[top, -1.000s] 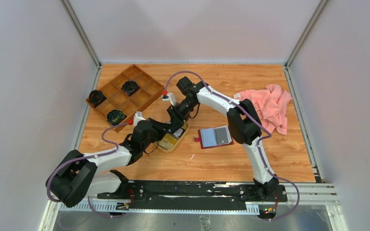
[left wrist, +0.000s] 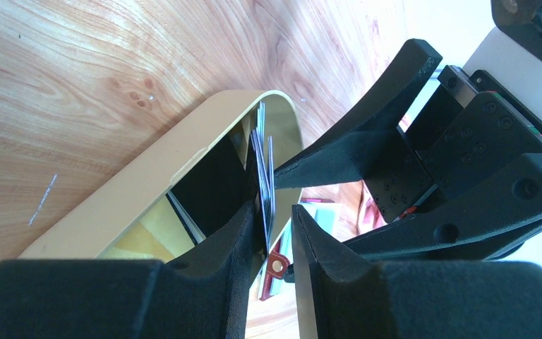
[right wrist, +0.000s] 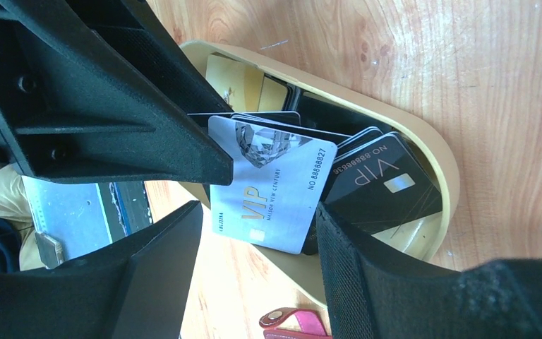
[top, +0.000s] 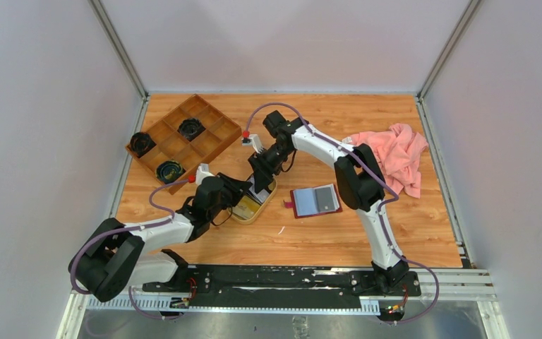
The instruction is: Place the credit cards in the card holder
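A tan oval box (left wrist: 141, 166) holds several cards. A silver VIP card (right wrist: 272, 191) stands up at the front of a small bunch (left wrist: 260, 159), above a black VIP card (right wrist: 381, 176). In the left wrist view my left gripper is part open around the bunch, with a gap showing beside the cards. My right gripper is also part open, one finger on each side of the silver card, with a gap to its left edge. The card holder (top: 316, 200), dark red with clear blue-grey sleeves, lies open to the right of the box.
A compartmented wooden tray (top: 214, 127) with black coils (top: 190, 128) lies at the back left. A pink cloth (top: 401, 159) is heaped on the right. Both grippers crowd together over the box; the table's front middle is clear.
Over the last second my right arm has shifted slightly to the right in the top view, and more of a pale card shows in the box. The left arm looks still.
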